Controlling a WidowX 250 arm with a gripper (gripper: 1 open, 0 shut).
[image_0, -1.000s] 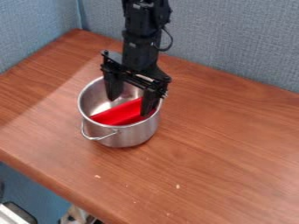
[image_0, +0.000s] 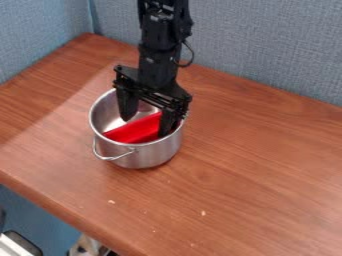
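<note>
My black gripper (image_0: 146, 112) hangs from the arm into a steel pot (image_0: 144, 155) on the wooden table, with its fingers spread apart. One finger is at the pot's left inside and the other at the right. A red elongated object (image_0: 134, 130) lies in the pot, between or just below the fingers. Whether the fingers touch it is unclear.
The wooden table (image_0: 254, 180) is clear to the right and at the back left. Padded blue-grey walls (image_0: 274, 50) border the back and left. The table's front-left edge is close to the pot, with floor and some items below.
The gripper has shifted slightly left and its fingers are still spread apart. The pot and red object look almost unchanged.
</note>
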